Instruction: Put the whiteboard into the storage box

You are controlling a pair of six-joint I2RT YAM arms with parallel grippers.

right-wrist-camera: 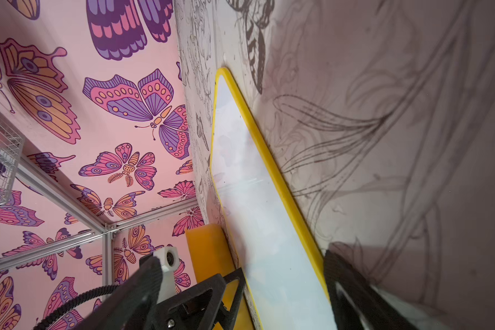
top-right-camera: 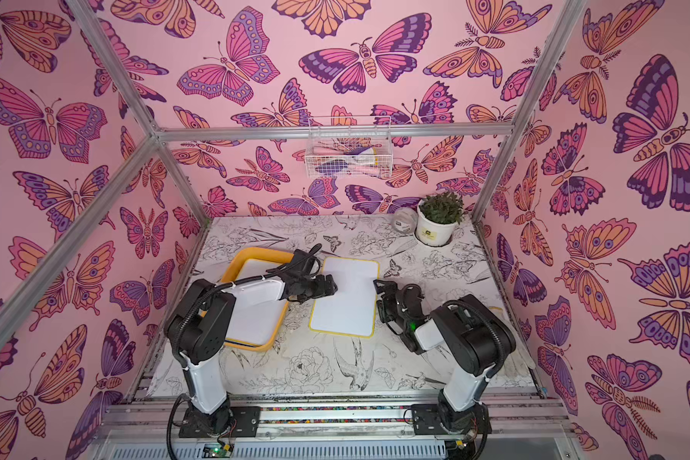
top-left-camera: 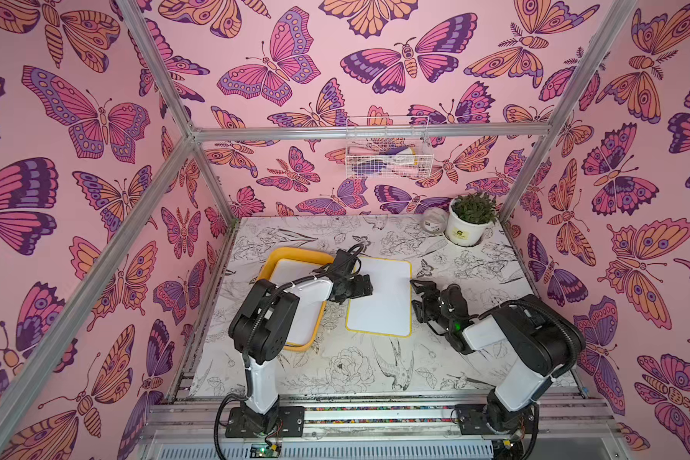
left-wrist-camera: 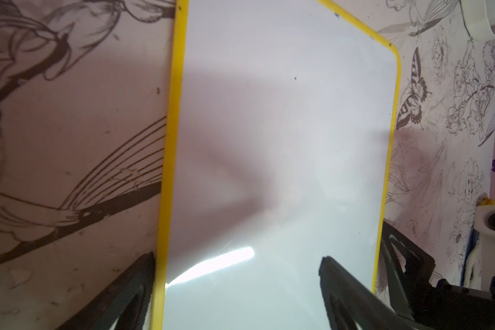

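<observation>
The whiteboard, white with a thin yellow border, lies flat on the table to the right of the storage box, which is yellow-orange with a pale inside. Over the board's left side, my left gripper is open; in the left wrist view one finger is beside a yellow edge and the other over the white face. My right gripper stands open at the board's right edge. In the right wrist view, that yellow edge runs between its spread fingers, with no grip on it. The left arm hides part of the box.
A potted plant and a clear round container stand at the back right. A white wire basket hangs on the rear wall. Bare table shows in front of the board.
</observation>
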